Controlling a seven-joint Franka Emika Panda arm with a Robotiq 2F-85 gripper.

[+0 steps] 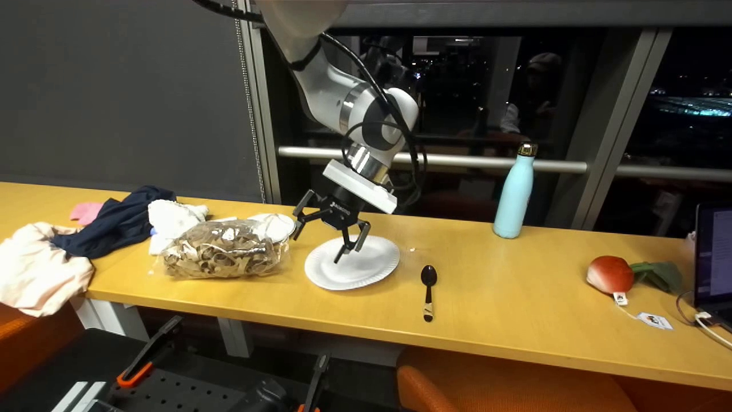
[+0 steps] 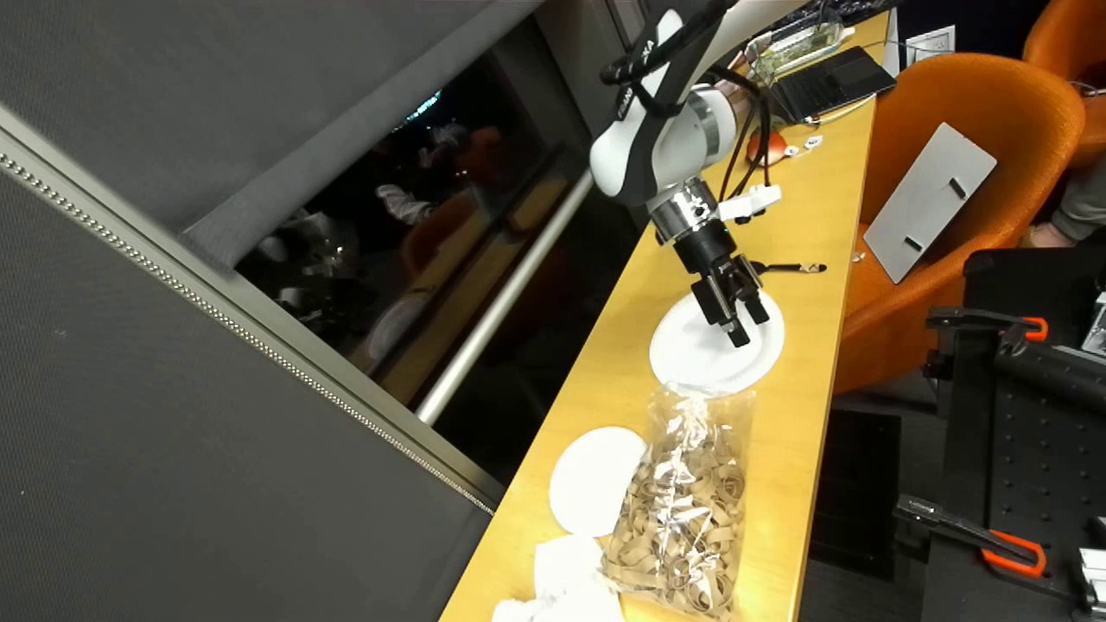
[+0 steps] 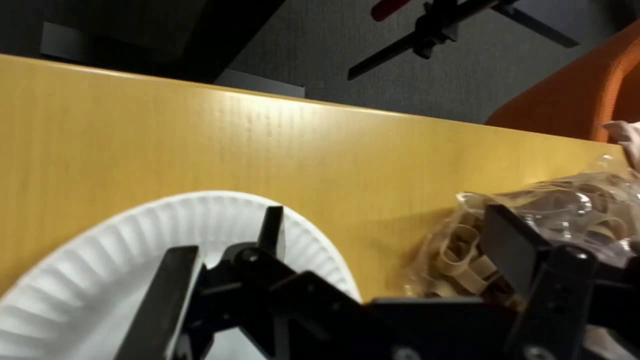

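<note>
My gripper is open, its fingers spread wide with nothing between them. In the first exterior view it hangs over the left part of a white paper plate. From the wrist, one finger pair shows over the plate and the other side over a clear bag of tan curled pieces. That bag lies left of the plate in the first exterior view. A black spoon rests to the plate's right.
Behind the bag lies another white disc, with cloths farther left. A light blue bottle stands near the window. A red and green plush vegetable and a laptop occupy the right end. Clear table lies right of the spoon.
</note>
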